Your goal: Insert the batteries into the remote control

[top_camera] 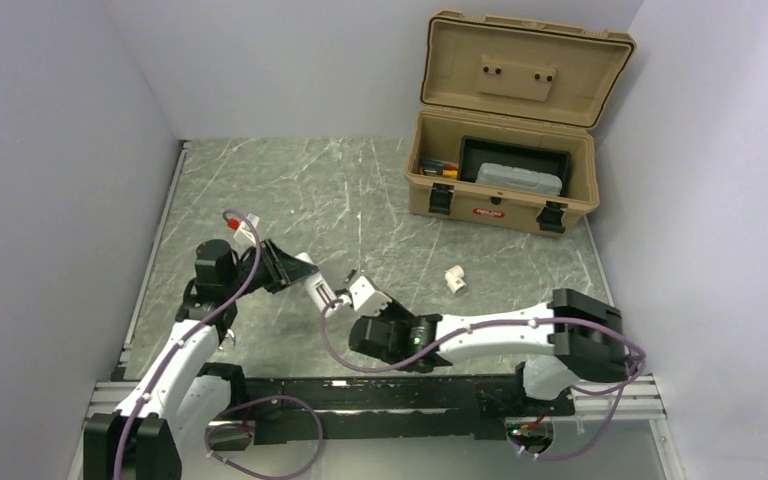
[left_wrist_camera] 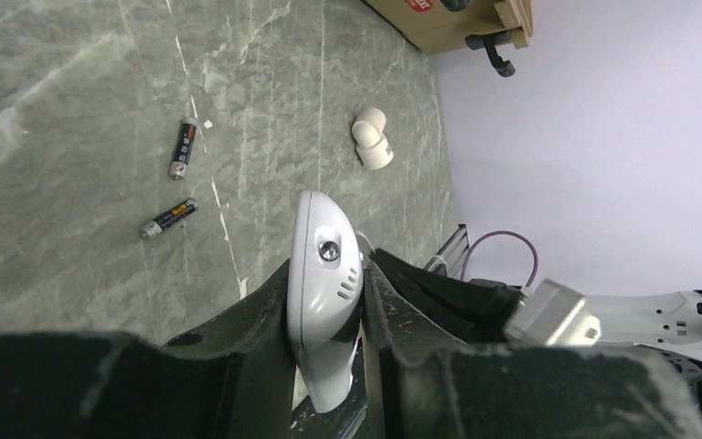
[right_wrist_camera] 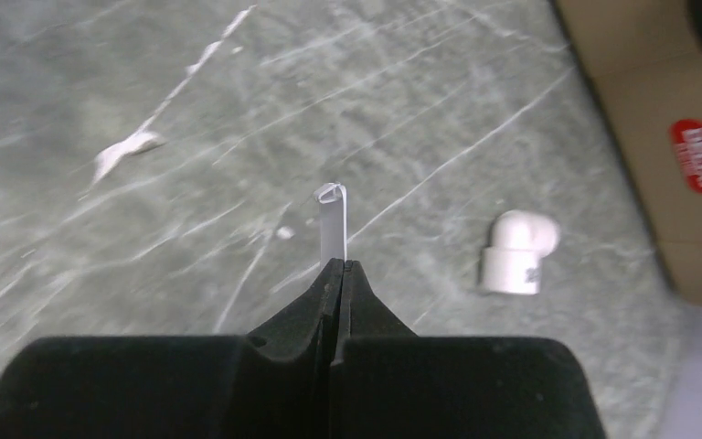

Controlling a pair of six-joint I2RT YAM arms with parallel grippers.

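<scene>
The white remote [top_camera: 316, 282] is held aloft in my left gripper [top_camera: 302, 268], shut on it; in the left wrist view its rounded body [left_wrist_camera: 322, 283] stands between the fingers. In the top view the remote's battery compartment faces up. My right gripper is shut, right beside the remote's lower end in the top view, with a thin pale strip [right_wrist_camera: 333, 219] just past its fingertips; I cannot tell whether it holds that. Two loose batteries [left_wrist_camera: 183, 146] lie on the marble table below.
A white pipe elbow [top_camera: 455, 279] lies to the right. An open tan toolbox [top_camera: 505, 213] with trays stands at the back right, against the walls. The back left of the table is clear.
</scene>
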